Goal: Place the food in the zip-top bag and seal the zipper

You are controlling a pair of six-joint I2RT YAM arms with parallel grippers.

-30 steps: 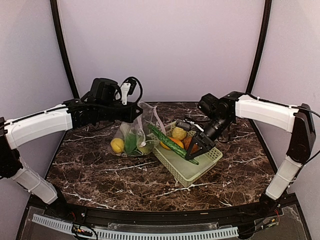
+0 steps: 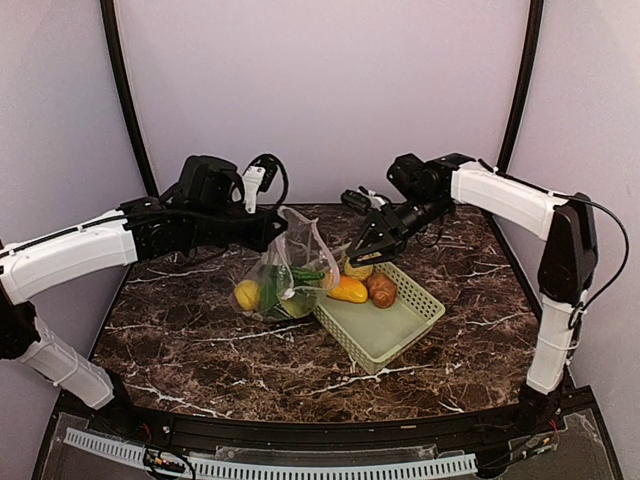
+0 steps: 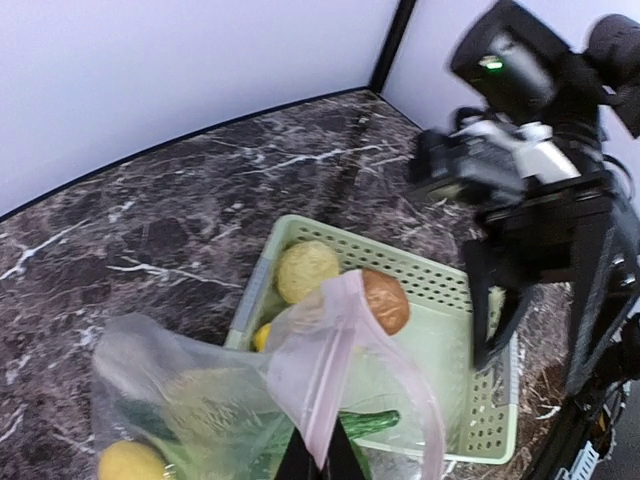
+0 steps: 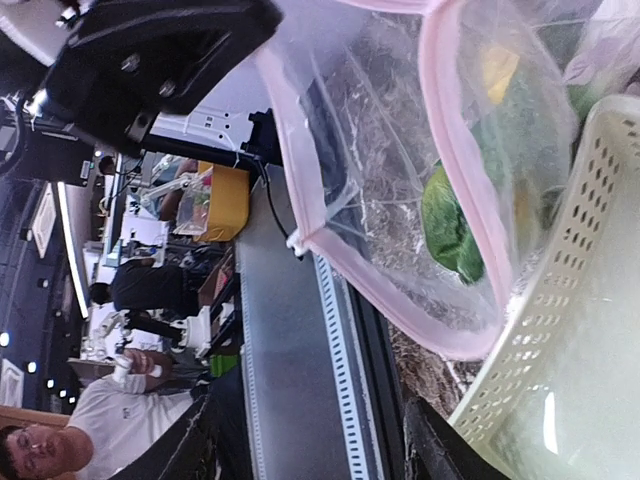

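Note:
The clear zip top bag (image 2: 290, 262) stands with its mouth toward the right, and its rim (image 3: 335, 370) runs between the fingers of my left gripper, which is shut on it. Inside lie a long green cucumber (image 3: 370, 424), other greens and a yellow round food (image 2: 247, 294). The cucumber's end shows near the mouth. My right gripper (image 2: 368, 245) is open above the basket's back edge, apart from the bag; its spread fingers (image 4: 190, 440) have nothing between them. In the basket (image 2: 390, 345) are an orange-yellow food (image 2: 347, 290), a brown round one (image 2: 381, 290) and a pale yellow one (image 3: 307, 271).
The basket's left wall stands close against the bag's mouth. The front part of the basket is bare. Marbled table (image 2: 220, 370) lies clear in front and to the right (image 2: 480, 300).
The cucumber, earlier in my right gripper across the basket, has gone left into the bag. My right gripper has let go of it and risen.

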